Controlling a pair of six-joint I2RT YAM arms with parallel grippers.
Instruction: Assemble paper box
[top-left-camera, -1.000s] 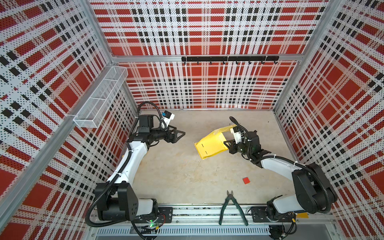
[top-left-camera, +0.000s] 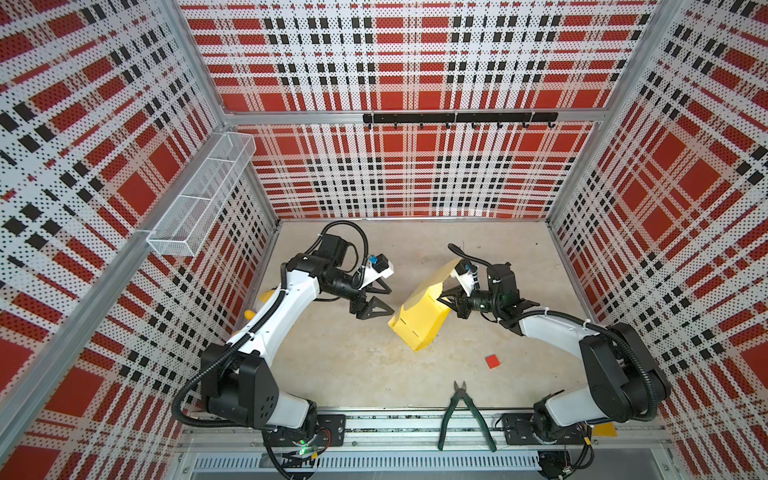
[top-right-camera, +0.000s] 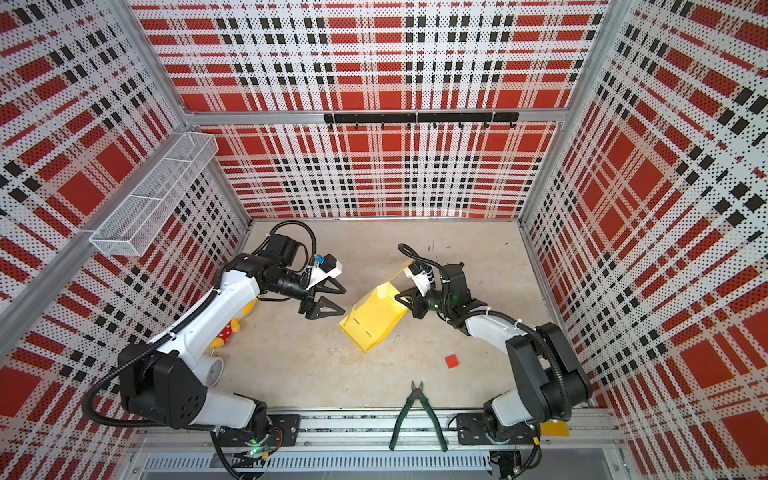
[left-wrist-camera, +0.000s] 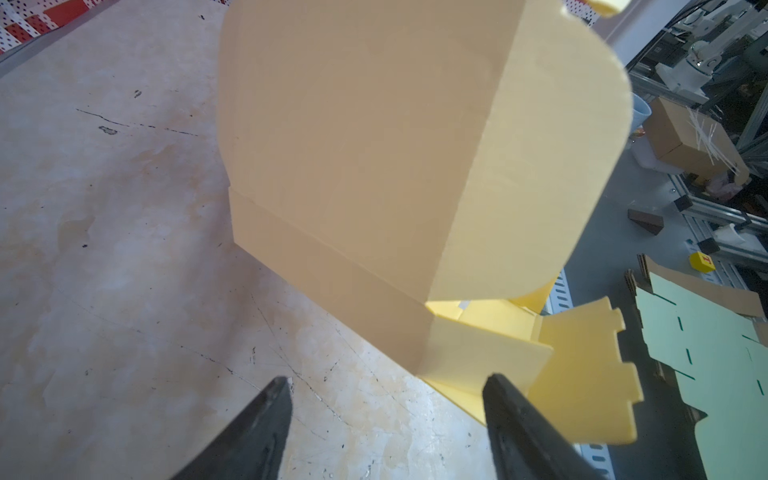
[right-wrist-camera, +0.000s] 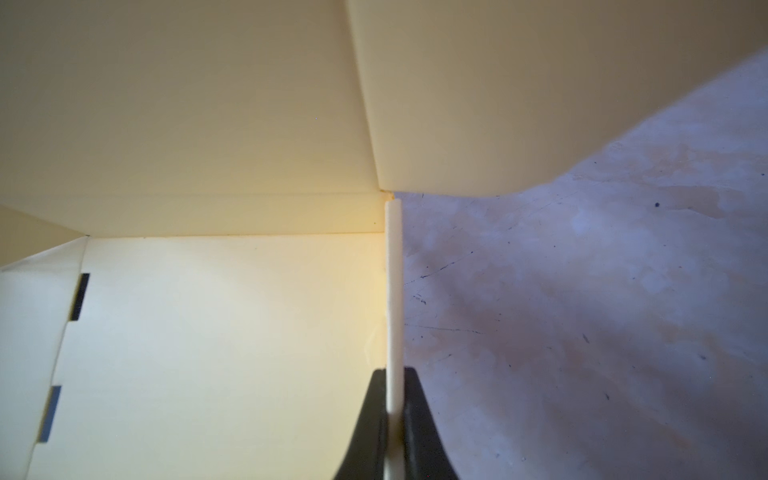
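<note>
A partly folded yellow paper box (top-left-camera: 422, 317) is held tilted over the middle of the table. My right gripper is shut on one of its thin side walls, seen edge-on between the fingers. Left of the box, my left gripper (top-left-camera: 385, 297) stands open, pointing at it with empty space between its fingers. The left wrist view shows the lid panel (left-wrist-camera: 360, 120) with its rounded side flap (left-wrist-camera: 532, 160) folded at an angle, and a small flap and a notched panel (left-wrist-camera: 588, 372) below. Slots show in the panel in the right wrist view.
A small red square (top-left-camera: 492, 361) lies on the table front right. Green-handled pliers (top-left-camera: 464, 416) rest at the front edge. A yellow and red object (top-right-camera: 233, 324) is partly hidden behind the left arm. The back of the table is clear.
My left gripper has come rightward and toward the front, closer to the box, and its fingers have spread wider. The right gripper has turned the box, its lower end swinging toward the front.
</note>
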